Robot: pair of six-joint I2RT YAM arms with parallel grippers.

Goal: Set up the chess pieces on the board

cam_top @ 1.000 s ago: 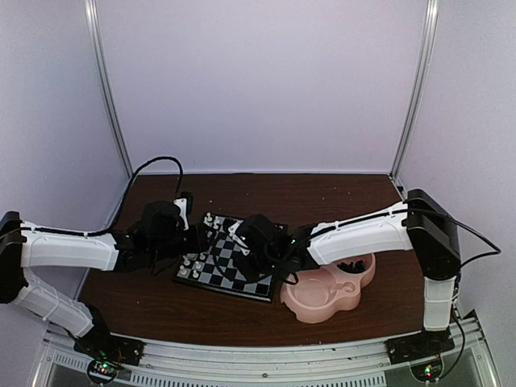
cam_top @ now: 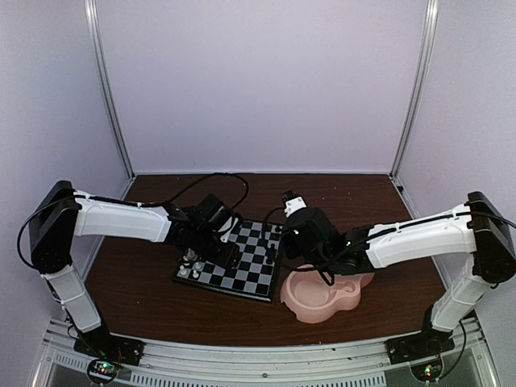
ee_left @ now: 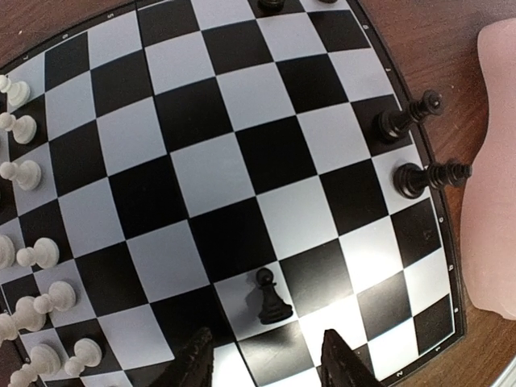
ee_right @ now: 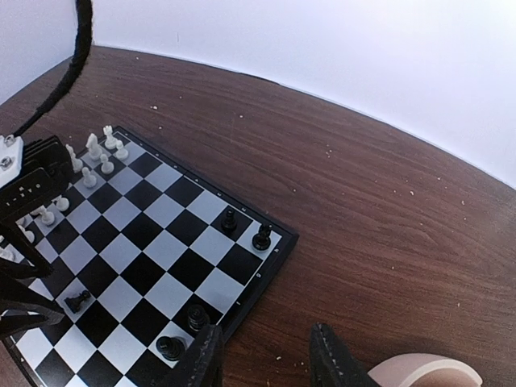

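The chessboard (cam_top: pixel 254 285) lies on the table, white pieces (ee_left: pixel 24 175) standing along one side. A lone black pawn (ee_left: pixel 272 298) lies on its side inside the board, just ahead of my left gripper. That gripper is part open above the board, nothing between its fingers. Along the opposite edge stand a black king (ee_left: pixel 433 177) and another tall black piece (ee_left: pixel 409 117). Two more black pieces, one of them a short piece (ee_right: pixel 229 220) and one a rook-like piece (ee_right: pixel 261 237), are near the far corner. My right gripper hangs empty and part open beside the board's edge.
A pink tray (cam_top: pixel 320 306) sits right of the board, partly covered by my right arm. In the right wrist view, the left gripper's fingers (ee_right: pixel 24 302) reach over the board close to the pawn. Bare table (ee_right: pixel 379 234) lies beyond the board.
My left arm has moved right and toward the front over the board. My right arm has drawn back to the right, off the middle of the board.
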